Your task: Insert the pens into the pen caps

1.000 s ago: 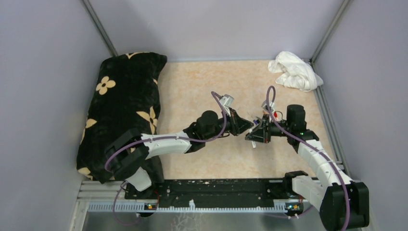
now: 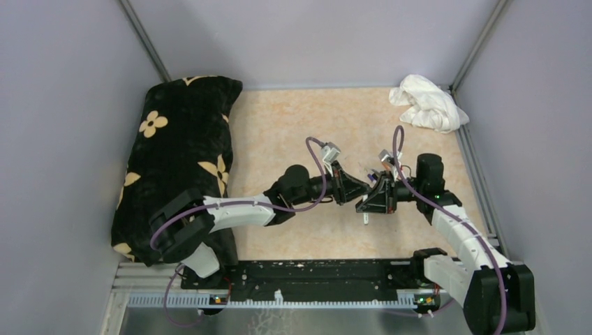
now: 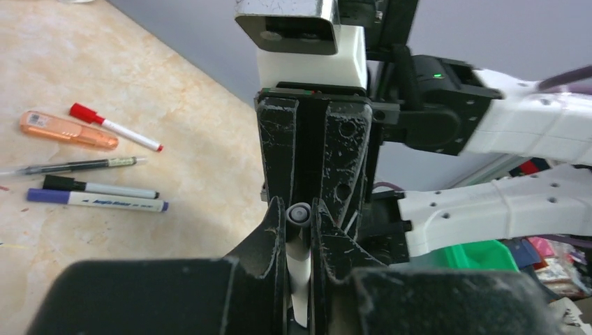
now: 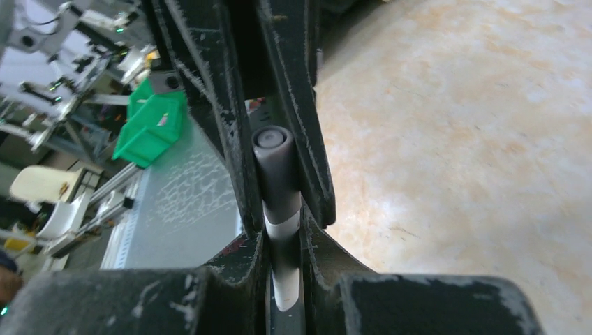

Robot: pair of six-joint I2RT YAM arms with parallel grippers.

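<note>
My two grippers meet near the table's centre right. My left gripper (image 2: 356,190) and my right gripper (image 2: 364,204) are both shut on a white pen with a grey end (image 4: 278,181), held end to end between them. In the left wrist view the grey end (image 3: 299,215) sits between the fingers, white barrel below; whether cap and pen are fully joined cannot be seen. On the table lie a red marker (image 3: 129,131), an orange highlighter (image 3: 68,129), a clear black pen (image 3: 80,166), a black marker (image 3: 119,190) and a blue marker (image 3: 112,201).
A dark flowered cushion (image 2: 167,125) fills the table's left side, and a white cloth (image 2: 427,103) lies at the back right. The table (image 2: 293,118) is otherwise bare at the back and front left of the arms.
Both grippers have shifted slightly, staying together; over the last second the left one moved a little toward the front and up.
</note>
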